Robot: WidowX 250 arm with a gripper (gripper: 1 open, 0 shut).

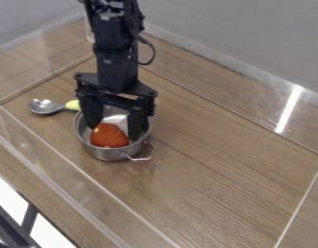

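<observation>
My black gripper (112, 108) reaches down into a steel pot (139, 148) with side handles, its fingers apart over an orange object (109, 137) inside. The orange object sits in the lower part of the pot. The white item in the pot is mostly hidden behind the gripper.
A metal spoon (44, 106) with a yellow-green handle lies left of the pot. The wooden counter (227, 165) is clear to the right. Pale walls run along the back.
</observation>
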